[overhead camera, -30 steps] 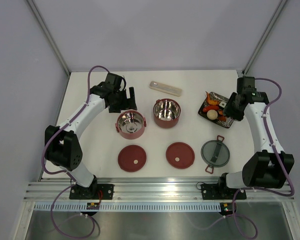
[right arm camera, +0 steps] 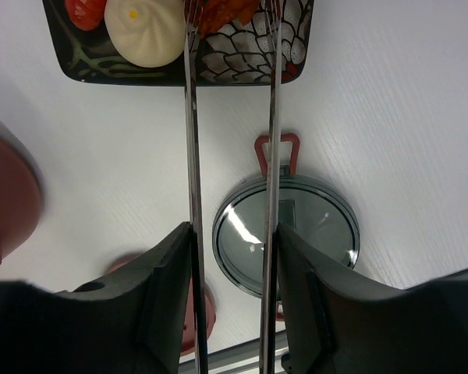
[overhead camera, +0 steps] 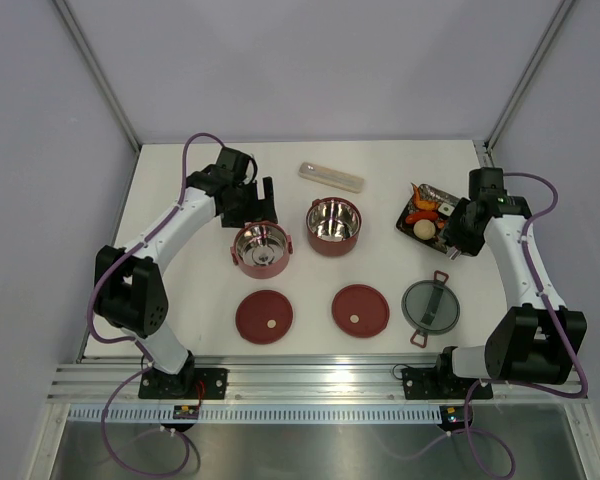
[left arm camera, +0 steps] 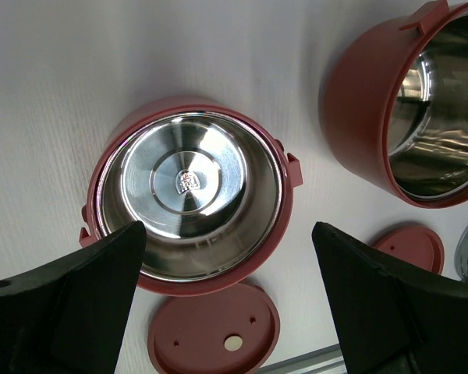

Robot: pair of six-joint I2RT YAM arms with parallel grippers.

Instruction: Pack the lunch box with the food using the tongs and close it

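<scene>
A black tray [overhead camera: 409, 222] [right arm camera: 86, 72] holds several foods: a pale bun [overhead camera: 424, 229] [right arm camera: 144, 31], red and orange pieces. My right gripper, with long metal tongs, is over the tray's right part, the tips part open around reddish food [right arm camera: 221, 15] at the frame's top; whether they grip it cannot be told. My left gripper stands open above the left steel-lined pot [overhead camera: 262, 241] [left arm camera: 187, 202], nothing between its fingers. A second pot [overhead camera: 334, 243] [left arm camera: 355, 109] stands to its right.
Two red lids [overhead camera: 264, 306] [overhead camera: 360, 300] and a grey lid with handles [overhead camera: 430, 300] lie along the front. A pale slim case [overhead camera: 331, 177] lies at the back. The table between the pots and tray is clear.
My right arm has moved a little toward the table's front over the tray. My left gripper has shifted slightly right over its pot.
</scene>
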